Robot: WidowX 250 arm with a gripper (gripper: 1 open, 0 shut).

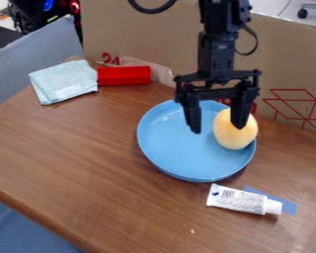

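Note:
A black robot gripper (217,122) hangs over a blue plate (177,148), its fingers spread open. A round pale-orange object (232,134) rests on the right side of the plate, partly behind the right finger. The left finger is above bare plate. Whether either finger touches the round object is unclear.
A white tube (237,200) lies in front of the plate at right. A red block (122,74) and folded cloth (60,82) sit at back left, with a cardboard panel (286,74) behind. The table's left and front left are clear.

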